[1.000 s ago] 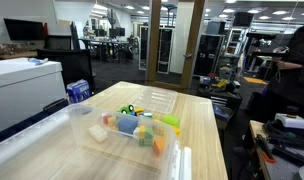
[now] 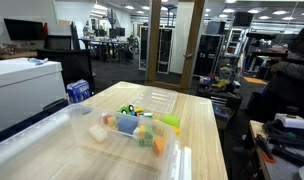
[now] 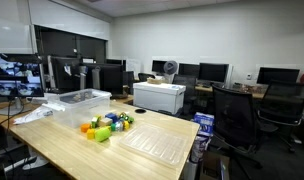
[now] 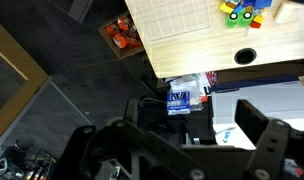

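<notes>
My gripper shows at the bottom of the wrist view. Its two dark fingers stand wide apart, with nothing between them; below lie the table edge and the floor. Colourful blocks point(image 4: 242, 12) appear at the top right of that view, well away from the fingers. In exterior view 2, the blocks point(image 3: 110, 125) form a loose cluster on the wooden table. Beside them is a clear plastic bin point(image 3: 80, 108). From exterior view 1, some blocks show through the clear bin point(image 2: 97, 150). Neither exterior view shows the gripper.
A pale gridded mat point(image 3: 157, 143) lies flat on the table point(image 3: 97, 158), its surface bare. A white cabinet point(image 3: 159, 97) stands past the table, with a blue box point(image 3: 203, 124) near the edge. Free wood surrounds the mat.
</notes>
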